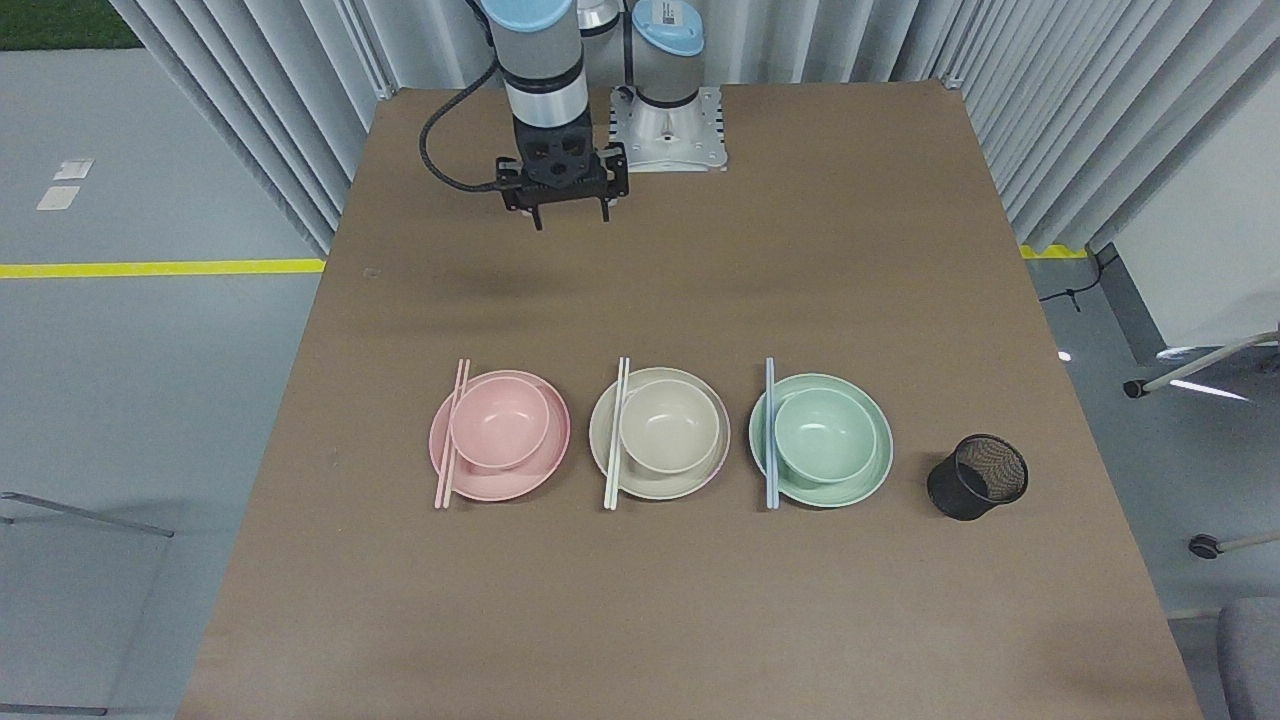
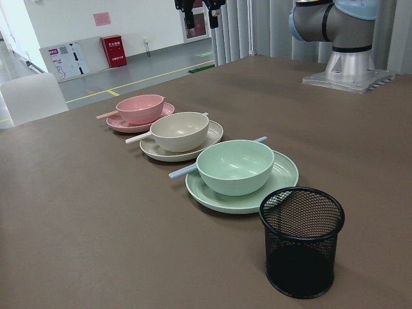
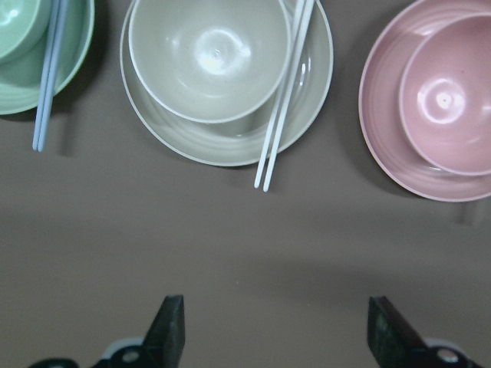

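Note:
My gripper hangs over the back of the brown table, open with nothing between its fingers. In the front view, a pink bowl on a pink plate with pink chopsticks is at left, a cream bowl on a cream plate with white chopsticks in the middle, and a green bowl on a green plate with blue chopsticks at right. The wrist view looks down on the three sets.
A black mesh cup stands right of the green set. The table is clear in front of the sets and between them and the arm. The robot's base sits at the back edge.

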